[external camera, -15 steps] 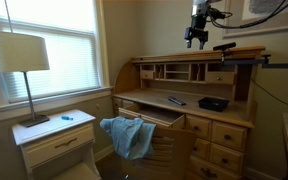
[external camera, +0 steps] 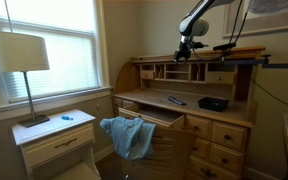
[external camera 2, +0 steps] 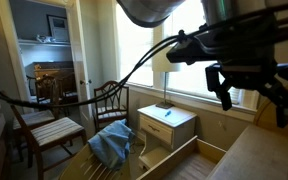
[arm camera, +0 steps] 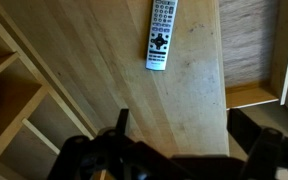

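My gripper is open, its two dark fingers set wide apart at the bottom of the wrist view with nothing between them. In exterior view 1 the gripper (external camera: 184, 52) hangs high over the wooden desk (external camera: 197, 117), in front of its upper shelves. A light grey remote control (arm camera: 160, 38) lies on the desktop, ahead of the fingers in the wrist view and apart from them. The same remote (external camera: 176, 100) appears as a small dark strip in exterior view 1. In exterior view 2 the arm (external camera 2: 239, 55) fills the upper right, and its fingertips are hard to make out.
A black tray (external camera: 214, 104) sits on the desktop right of the remote. One desk drawer (external camera: 162, 117) stands pulled out. Blue cloth (external camera: 129, 137) drapes over a chair in front. At left are a white nightstand (external camera: 56, 145) and a lamp (external camera: 18, 52).
In exterior view 1 the arm has moved left and downward, bringing the gripper lower over the desk. The remote, tray, drawer and cloth look unmoved.
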